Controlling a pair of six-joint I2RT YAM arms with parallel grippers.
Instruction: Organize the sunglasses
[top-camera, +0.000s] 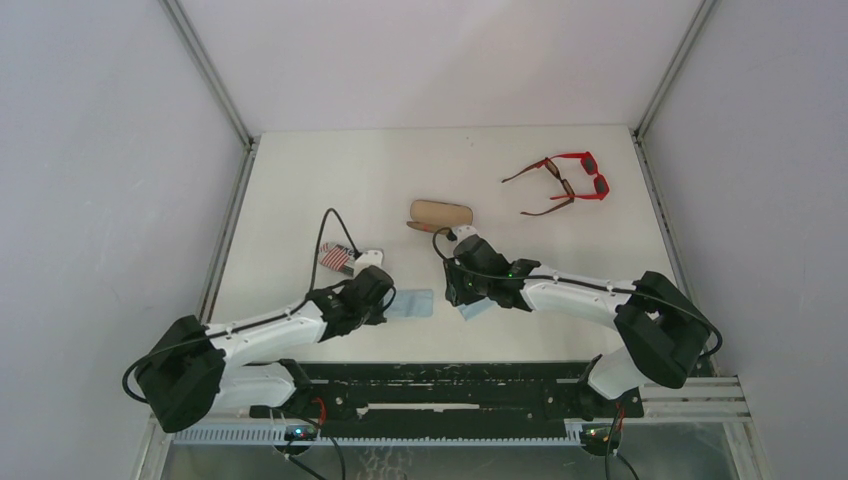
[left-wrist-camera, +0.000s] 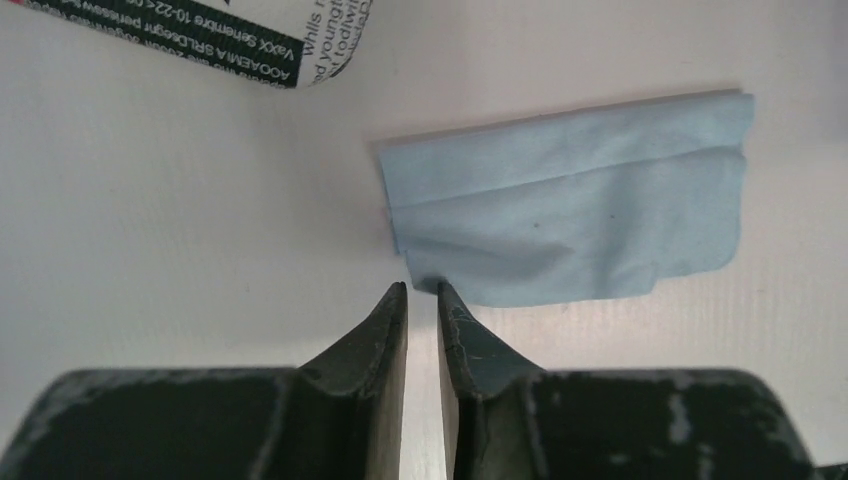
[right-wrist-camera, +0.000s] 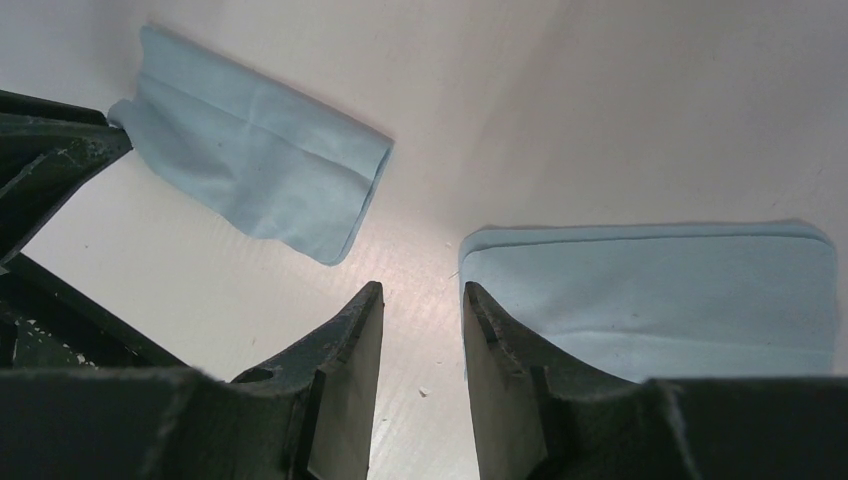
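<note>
Two pairs of sunglasses, red (top-camera: 600, 186) and brown (top-camera: 566, 188), lie overlapping at the back right. A brown case (top-camera: 440, 210) sits at the middle; a flag-patterned case (top-camera: 334, 256) lies left. Two light-blue folded cloths lie near the front: one (left-wrist-camera: 566, 200) beside my left gripper, one (right-wrist-camera: 648, 295) under my right gripper. Both grippers are over the table, their fingertips a small gap apart, with the edge of the left cloth seen between those of my left gripper.
The back left of the white table (top-camera: 330, 170) is clear. Side walls and the front rail bound the area.
</note>
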